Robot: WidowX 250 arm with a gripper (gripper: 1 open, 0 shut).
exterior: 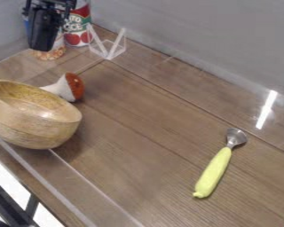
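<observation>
The black gripper [43, 35] is at the top left, over a container of orange contents [50, 53] near the back wall; it looks shut, with nothing visible between its fingers. A wooden bowl [32, 124] sits at the left front. Behind it lies a white object with a reddish-brown end [71, 87]. A scoop with a pale yellow handle [212, 173] lies on the right of the wooden counter [132, 133].
A red and white can [77, 28] and a clear plastic stand [107, 46] are at the back left. The middle of the counter is clear. The grey wall runs along the back.
</observation>
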